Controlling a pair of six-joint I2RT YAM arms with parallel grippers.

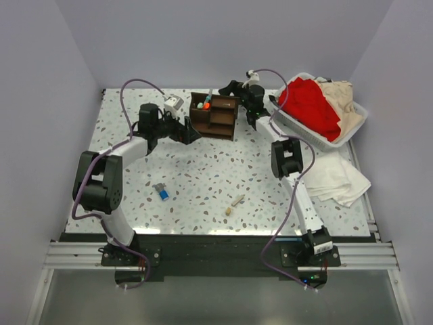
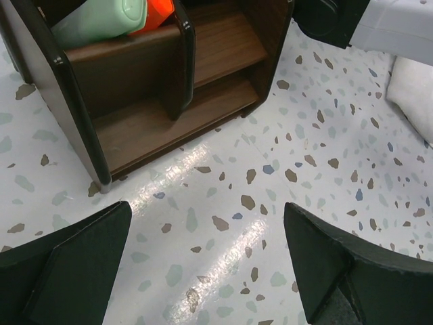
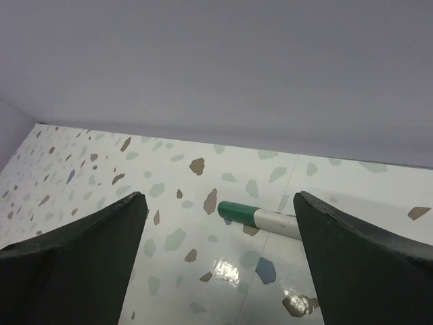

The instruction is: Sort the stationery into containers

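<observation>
In the right wrist view, a green and white marker (image 3: 240,212) lies on the speckled table, its white end cut off from sight by the right-hand finger. My right gripper is open, its fingers apart and nothing held, just behind the brown wooden organizer (image 1: 222,118). That organizer has a green item (image 2: 101,22) and an orange item (image 2: 157,13) in one compartment. My left gripper stands open and empty at the organizer's front left. Farther forward lie a blue item (image 1: 164,195), a small pale item (image 1: 238,200) and a yellowish one (image 1: 229,211).
A white basket (image 1: 360,114) with red and beige cloth stands at the back right, close to my right arm. White cloth (image 1: 335,179) lies in front of it. A wall rises directly behind the table's back edge. The table's middle is free.
</observation>
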